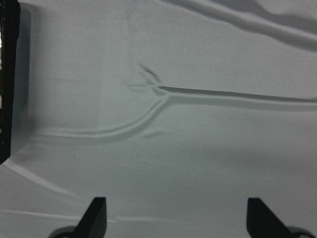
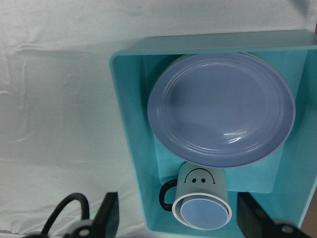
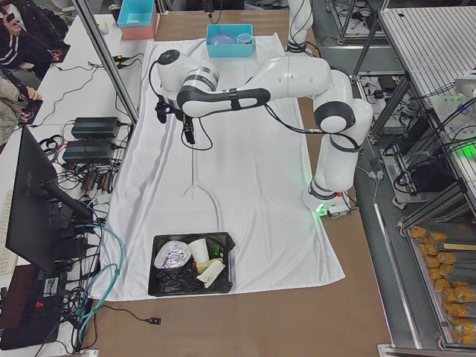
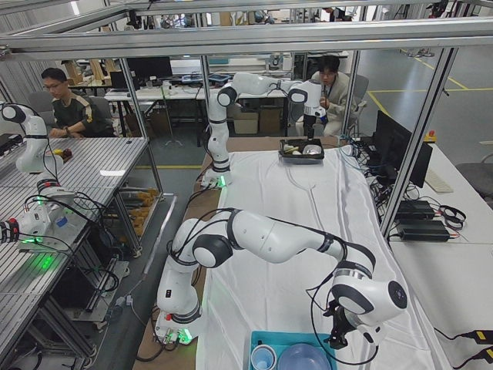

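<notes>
My left gripper (image 3: 175, 120) hangs open over the white sheet (image 1: 198, 139), empty between its fingers; the edge of a black tray (image 1: 6, 84) shows at left in its wrist view. My right gripper is open above a blue bin (image 2: 126, 109) holding a blue plate (image 2: 220, 109) and a white mug (image 2: 197, 178) with a face drawn on it and a light blue inside. In the camera left view the black tray (image 3: 156, 282) holds a foil-like round item (image 3: 172, 254) and several pale items (image 3: 210, 274).
The middle of the sheet is clear apart from creases. Monitors (image 3: 33, 208) and cables line one side, a metal-topped bench (image 3: 424, 52) the other. Brown board (image 3: 282, 320) shows beyond the sheet's edges.
</notes>
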